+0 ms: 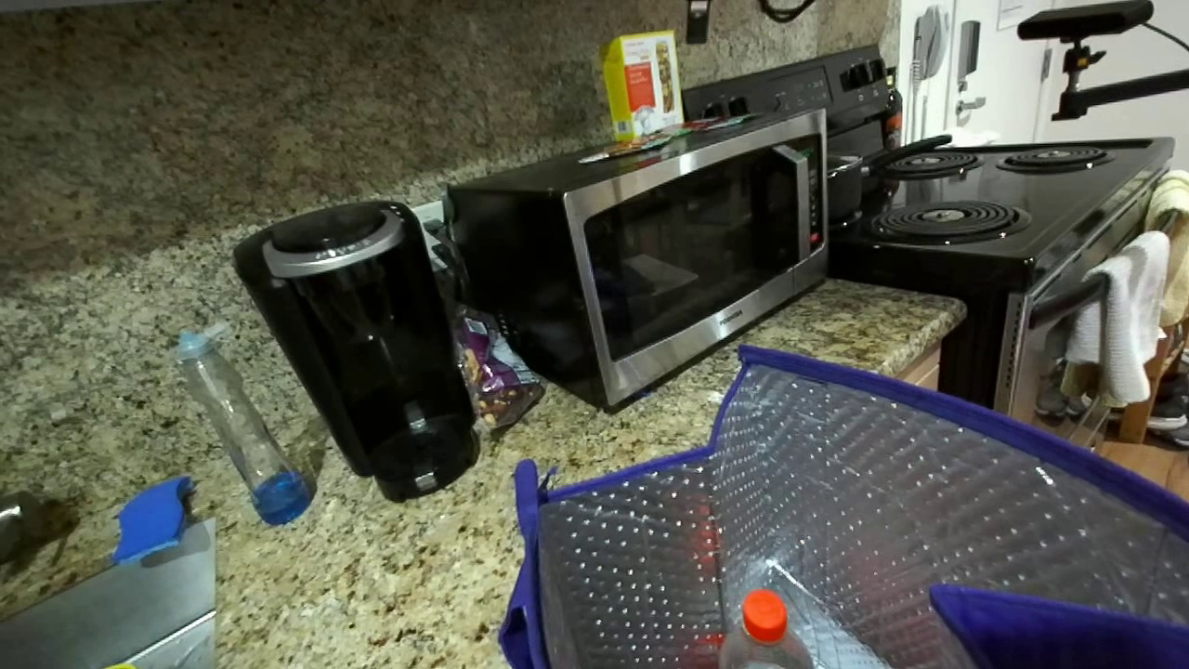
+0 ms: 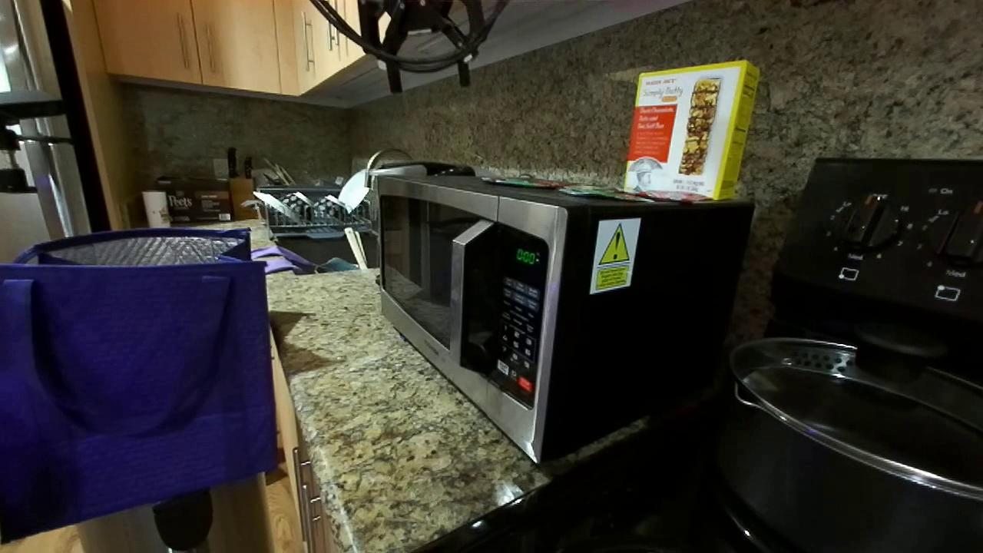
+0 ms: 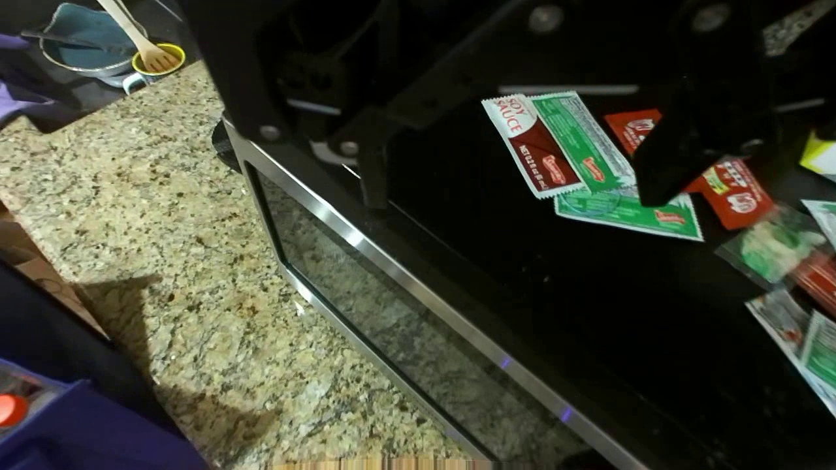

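Note:
In the wrist view my gripper is open, its two dark fingers wide apart above the microwave's black top. Soy sauce packet [image 3: 541, 153] and green packets [image 3: 588, 145] show between and below the fingers, with nothing held. From the second exterior view, the gripper [image 2: 429, 81] hangs high over the microwave [image 2: 465, 267], clear of it. Only a fingertip [image 1: 698, 20] enters the first exterior view, at the top edge. A yellow bar box [image 2: 691, 129] stands upright on the microwave's back right. The blue insulated bag [image 1: 624, 474] is open, with a red-capped bottle [image 1: 764, 617] inside.
Left of the microwave stand a black coffee maker [image 1: 357, 334], a snack bag [image 1: 490, 373] and a clear bottle [image 1: 240, 429] with a blue cap. The stove [image 1: 1003, 212] and a lidded pot [image 2: 848, 424] are on its other side. Bare counter [image 2: 387, 442] runs along the microwave's front.

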